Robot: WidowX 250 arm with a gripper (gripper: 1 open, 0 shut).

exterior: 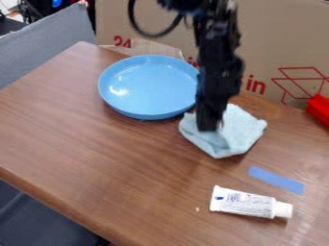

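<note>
A light blue cloth (237, 135) lies bunched on the wooden table, right of a blue plate (139, 86). My gripper (207, 123) is down on the cloth's upper left part; it is dark and blurred, and whether cloth is between its fingers cannot be made out. A white toothpaste tube (241, 202) lies at the lower right, apart from the gripper.
A red object (320, 109) sits at the right edge by a cardboard box (276, 43). A strip of blue tape (274, 180) is on the table. The left part of the table (77, 144) is clear.
</note>
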